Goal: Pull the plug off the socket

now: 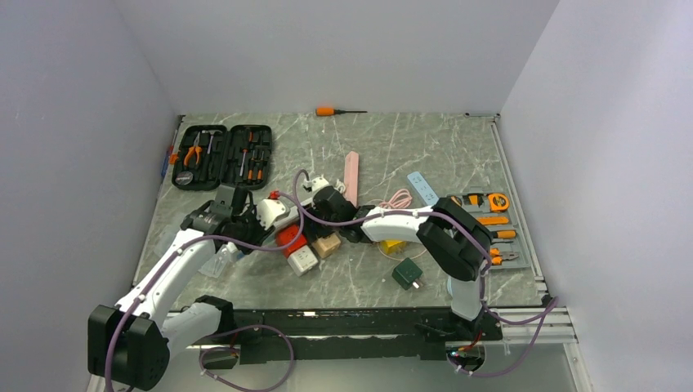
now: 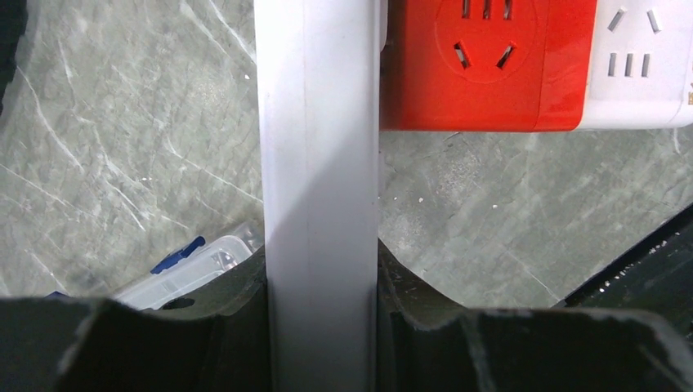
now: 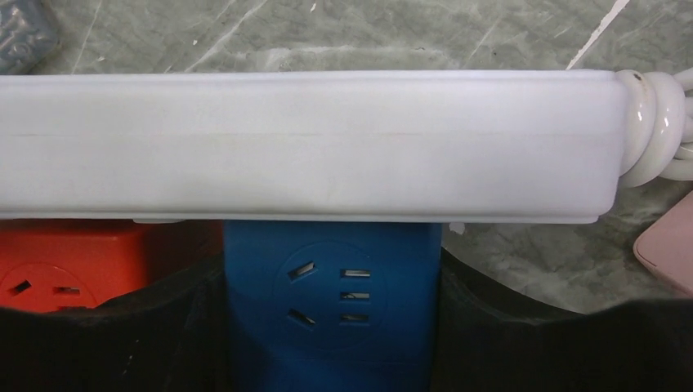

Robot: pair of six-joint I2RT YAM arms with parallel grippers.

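Observation:
A long white power strip runs across the right wrist view, its coiled cord at the right end. My left gripper is shut on one end of this strip, a finger on either side. Against the strip's long side sits a blue plug with socket slots on its face; my right gripper is shut on it. No gap shows between the blue plug and the strip. Beside it, a red plug also borders the strip. From above, both grippers hide much of the strip and the blue plug.
A white plug block adjoins the red one, and a tan block lies close by. Yellow and dark green plugs sit to the right. The black tool case lies back left; an orange screwdriver lies at the back middle.

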